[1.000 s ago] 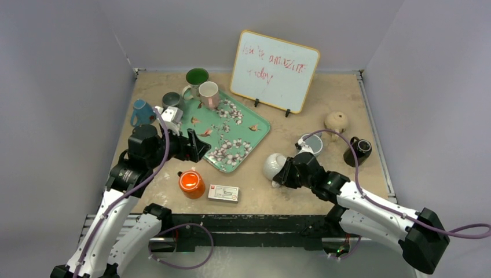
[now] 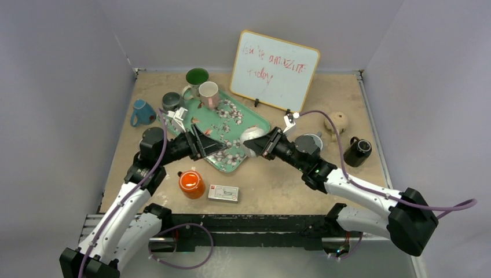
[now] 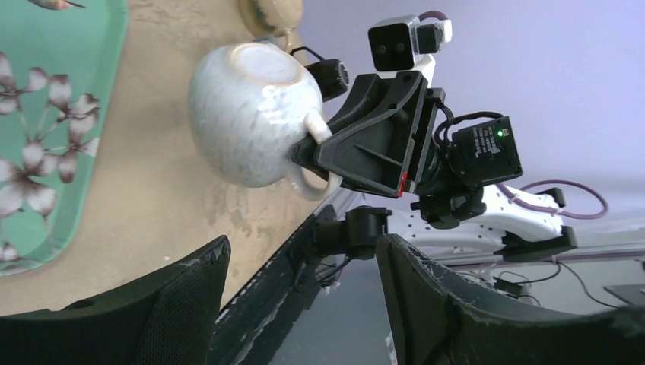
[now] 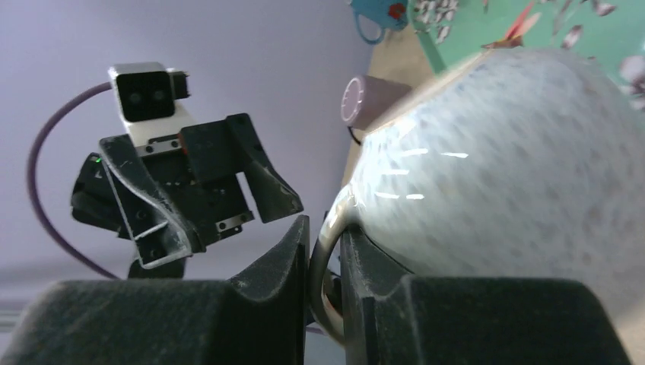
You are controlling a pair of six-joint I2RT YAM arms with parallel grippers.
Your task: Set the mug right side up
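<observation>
A white speckled mug (image 2: 251, 136) (image 3: 247, 114) is lifted over the right edge of the green tray, tipped on its side with its base facing upward in the left wrist view. My right gripper (image 2: 263, 145) grips it by the handle, which lies between its fingertips in the right wrist view. My left gripper (image 2: 217, 147) stands open just left of the mug, nothing between its fingers, facing it.
Orange mug (image 2: 191, 183) and a white box (image 2: 223, 194) lie at the front. Several mugs stand at the back left. A dark mug (image 2: 357, 152) and a beige object (image 2: 336, 121) are at the right; a whiteboard is at the back.
My right gripper has raised the mug off the table and moved it left and back. My left gripper has moved right toward it.
</observation>
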